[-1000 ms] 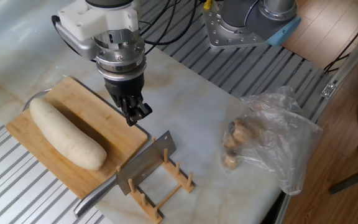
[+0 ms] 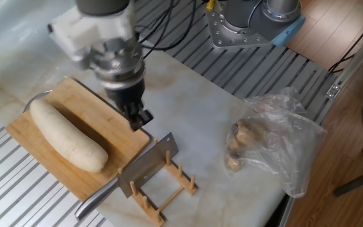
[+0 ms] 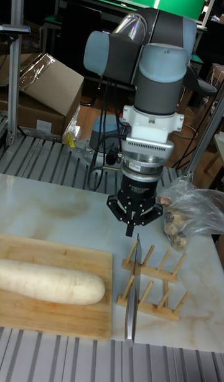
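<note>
My gripper point(image 2: 141, 121) hangs in the air above the table, between the cutting board and the knife rack. In one exterior view, the black fingers of the gripper point(image 3: 130, 231) come together at their tips, with nothing showing between them. Just below and in front of it stands a cleaver point(image 2: 149, 165), blade upright in a wooden peg rack point(image 2: 169, 200). Its metal handle point(image 3: 130, 319) points away from the robot's base. A long white radish point(image 2: 68, 135) lies on the wooden cutting board point(image 2: 115, 120). The gripper appears apart from the cleaver.
A clear plastic bag point(image 2: 288, 142) with several brown roundish items point(image 2: 244, 135) lies at the table's edge, on the far side of the rack from the board. Pale marble-like tabletop point(image 2: 197, 120) is free between rack and bag. Slatted metal surrounds the top.
The arm has shifted slightly and tilted, and it is blurred now. Cleaver, rack, radish, board and bag have stayed in place.
</note>
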